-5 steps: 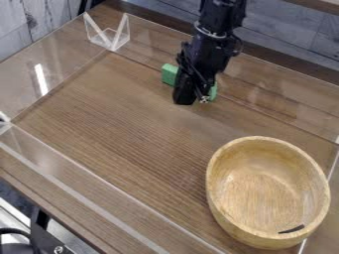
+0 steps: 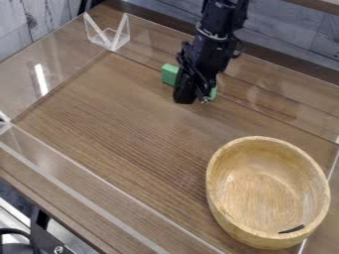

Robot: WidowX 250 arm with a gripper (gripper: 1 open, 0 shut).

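The black gripper (image 2: 185, 91) reaches down from the top centre to the table, in front of a green object (image 2: 173, 73) that shows on both sides of it and is partly hidden by it. The gripper looks shut; whether anything is between its fingers cannot be seen.
A large beige round bowl (image 2: 228, 173) stands at the lower right. A clear plastic object (image 2: 110, 32) is near the back left edge. The wooden table (image 2: 99, 129) is bare across its middle and left.
The gripper and arm have shifted very slightly. The bowl stays where it was.
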